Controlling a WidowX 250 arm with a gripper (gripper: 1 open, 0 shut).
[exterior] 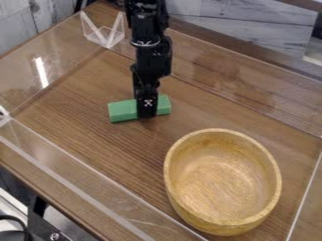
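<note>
A green rectangular block (123, 111) lies on the wooden table, left of centre. The black gripper (143, 104) is down on the block from above, its fingertips over the block's right half. Whether the fingers are closed on it is hard to make out. A large pale yellow bowl (223, 184) stands to the lower right of the block.
The wooden table (82, 165) is mostly clear around the block. A clear plastic object (104, 28) is at the top left, and a grey marbled backdrop (258, 28) runs along the back. Dark cables show at the lower left edge.
</note>
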